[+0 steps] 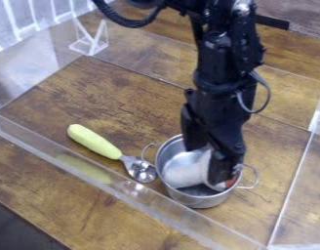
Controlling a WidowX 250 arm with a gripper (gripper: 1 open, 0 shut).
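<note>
A steel pot [197,195] with two looped handles stands on the wooden table [85,190]. My black gripper [214,150] reaches down into it over a white object [186,173]; its fingers are open as far as can be seen, though the tips are partly hidden. A small red item shows at the right inside the pot, mostly covered by the gripper. Left of the pot lies a spoon with a pale yellow-green handle [95,141] and a metal bowl [141,171].
Clear plastic barriers run along the near left, back and right of the work area. A clear bracket [90,37] stands at the back left. The table's middle left is bare wood.
</note>
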